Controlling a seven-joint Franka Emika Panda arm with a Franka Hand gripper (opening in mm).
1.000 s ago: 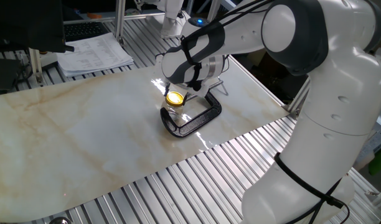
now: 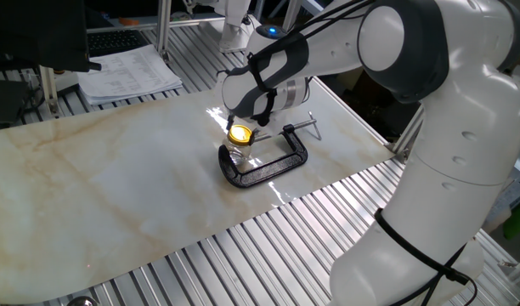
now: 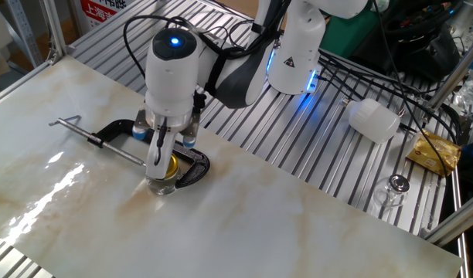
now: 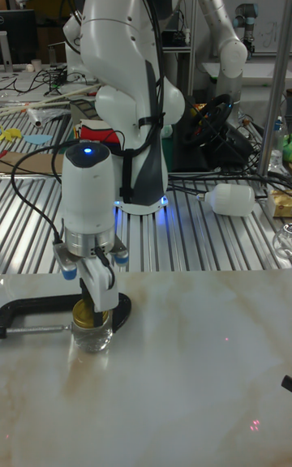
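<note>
A clear glass jar (image 2: 239, 154) with a yellow lid (image 2: 240, 134) stands upright on the marbled board. Around it lies a black C-clamp (image 2: 264, 173), its screw rod (image 3: 117, 151) reaching toward the jar's side. From above, my gripper (image 2: 242, 131) has its fingers on opposite sides of the lid and appears shut on it. Part of the lid (image 3: 173, 165) is covered by a finger in exterior view 2. In exterior view 3 the glass (image 4: 92, 340) shows below the fingers, resting on the board. The contact between rod and glass is hard to make out.
The marbled board (image 2: 98, 195) is mostly clear. Papers (image 2: 128, 75) lie beyond it. On the slatted table stand a white rounded object (image 3: 373, 120), a small glass jar (image 3: 393, 191) and a gold packet (image 3: 433, 153), all off the board.
Since about a second ago, the clamp has shifted slightly right in exterior view 1, with jar and gripper having moved a little the same way. Since about a second ago, the C-clamp has turned slightly on the board.
</note>
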